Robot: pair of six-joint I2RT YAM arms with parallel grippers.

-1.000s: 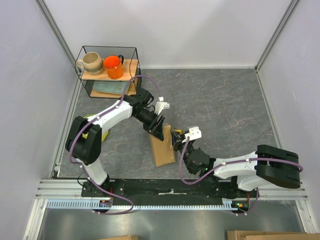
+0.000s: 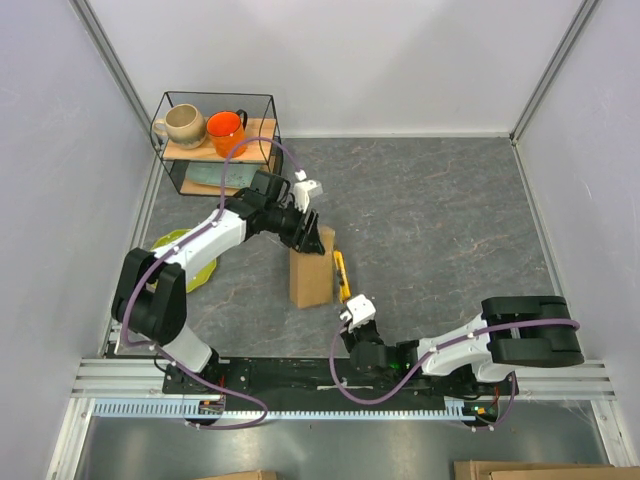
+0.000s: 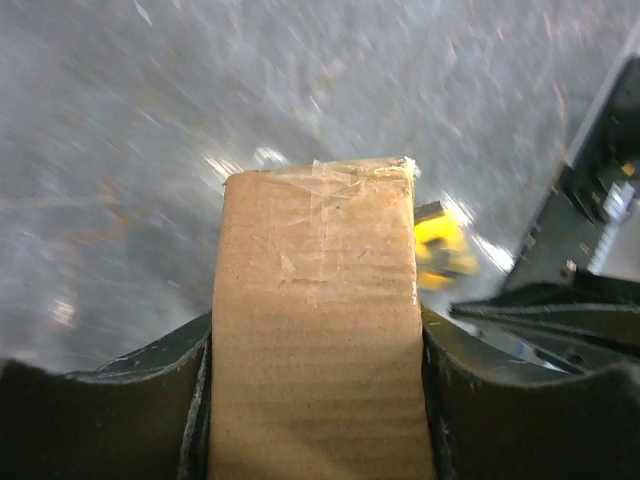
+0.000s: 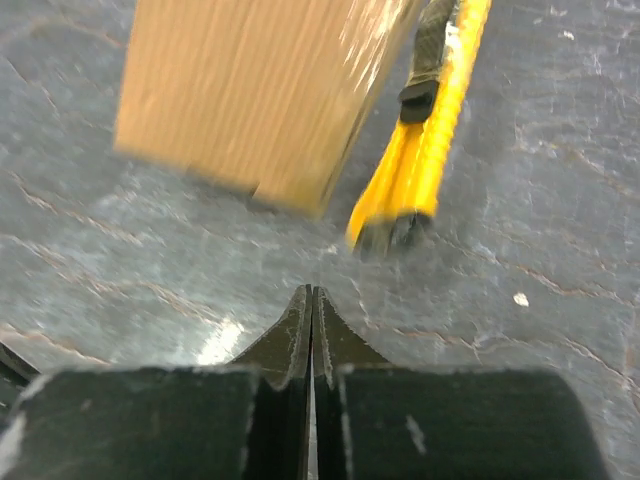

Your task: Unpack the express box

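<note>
A taped brown cardboard box [image 2: 312, 275] is clamped in my left gripper [image 2: 314, 242], whose fingers press on its two sides. In the left wrist view the box's taped end [image 3: 320, 185] faces away from the gripper. Beside the box, on its right, a yellow cutter [image 2: 342, 275] with a dark slider appears to lie on the grey table. My right gripper is shut with nothing between its fingertips, just short of the cutter's near end. Part of the cutter is hidden behind the box in the left wrist view.
A wire rack [image 2: 220, 162] with a beige mug [image 2: 184, 126] and an orange mug [image 2: 226, 132] stands back left. A yellow-green plate [image 2: 202, 274] is partly behind the left arm. The table's right side [image 2: 450, 220] is clear.
The yellow cutter has left my right gripper and is beside the box. That gripper has drawn back toward the front edge and tipped downward. The left gripper has shifted slightly left with the box.
</note>
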